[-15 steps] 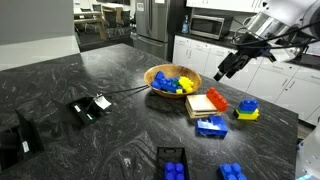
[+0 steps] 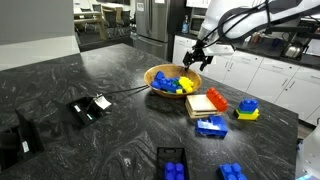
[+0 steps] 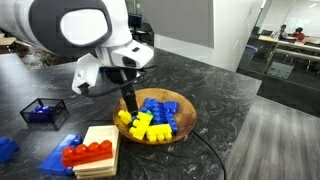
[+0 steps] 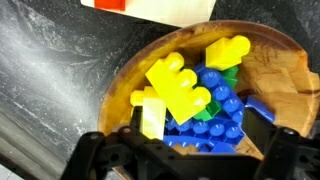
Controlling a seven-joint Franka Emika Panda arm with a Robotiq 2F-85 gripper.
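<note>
A round wooden bowl [image 2: 197,82] stands on the dark counter with blue, yellow and green toy bricks inside. In the wrist view yellow bricks [image 4: 178,88] lie on top of blue bricks [image 4: 222,100], and a green one [image 4: 231,74] shows between them. My gripper is over the bowl [image 4: 124,90], its fingers wide apart and nothing held. Exterior view 2 has the gripper [image 3: 110,90] above the bowl's far-left side, partly covering the bowl from that side.
Beside the bowl are a wooden block [image 2: 201,106], a red brick [image 2: 217,99], a blue brick [image 2: 211,126] and a blue-and-yellow stack [image 2: 246,110]. A black basket [image 2: 172,156] holds blue bricks. Thin black cable runs left from the bowl. The counter's left is mostly clear.
The arm has swung left in exterior view 1, from above the red brick and stack to near the bowl. The bricks and bowl have not visibly moved.
</note>
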